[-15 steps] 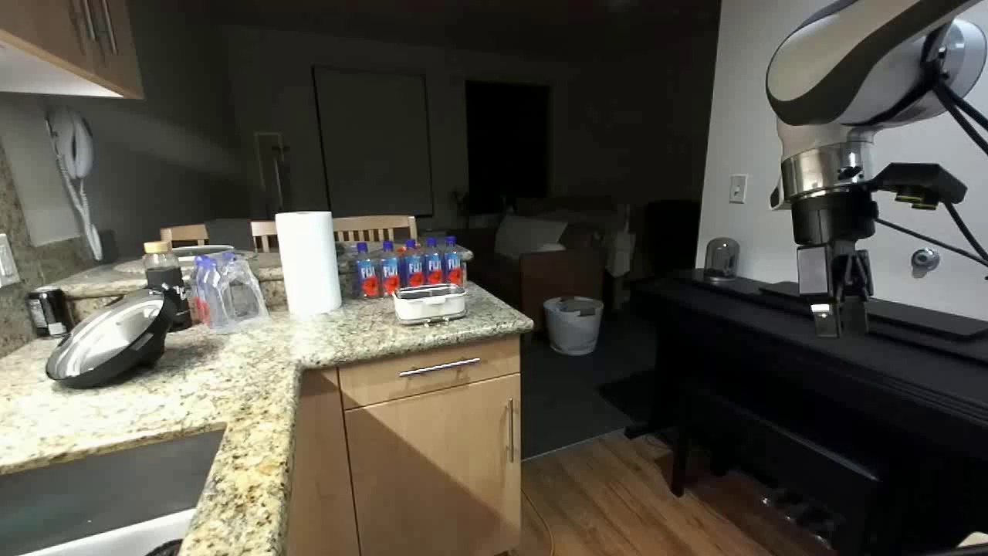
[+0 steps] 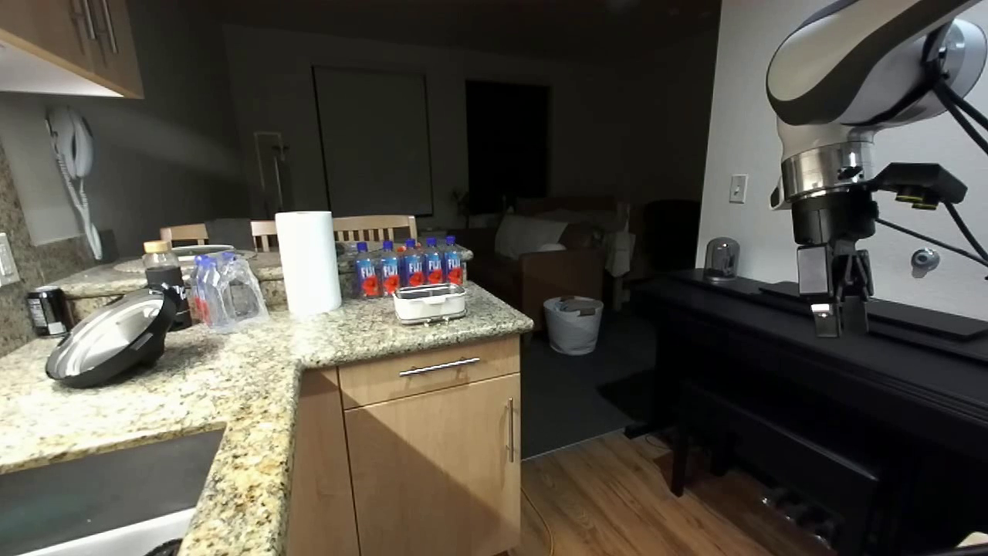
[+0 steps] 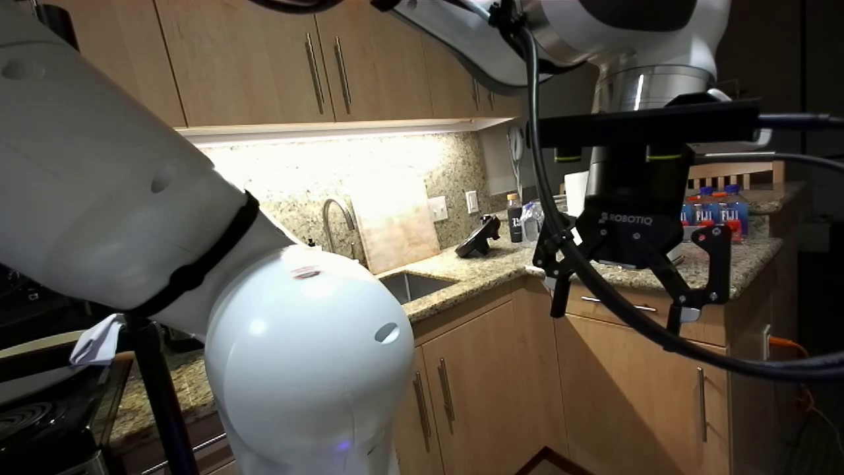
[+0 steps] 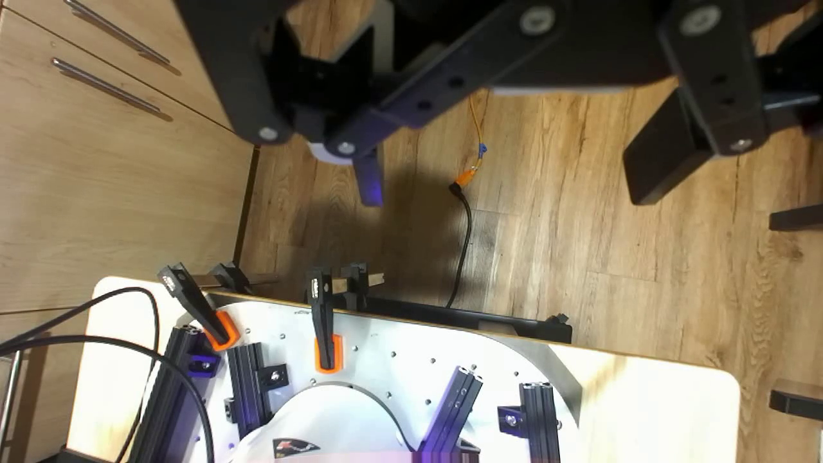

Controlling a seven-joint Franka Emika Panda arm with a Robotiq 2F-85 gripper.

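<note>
My gripper (image 3: 615,318) hangs in the air, pointing down, its fingers spread apart with nothing between them. From the wrist, the gripper is seen open above the wooden floor (image 4: 555,231). In exterior view 1 the gripper (image 2: 840,324) is seen from the side, in front of the black piano and well to the right of the counter. On that counter are a white rectangular container (image 2: 431,304), several Fiji water bottles (image 2: 412,269), a paper towel roll (image 2: 310,262) and a tilted black-rimmed lid (image 2: 116,338).
A dark bottle (image 2: 167,278), clear plastic bottles (image 2: 227,292) and a black can (image 2: 48,311) stand farther left on the counter. The sink (image 2: 102,482) opens at the near left. Below my gripper lies an orange-and-black cable (image 4: 464,193).
</note>
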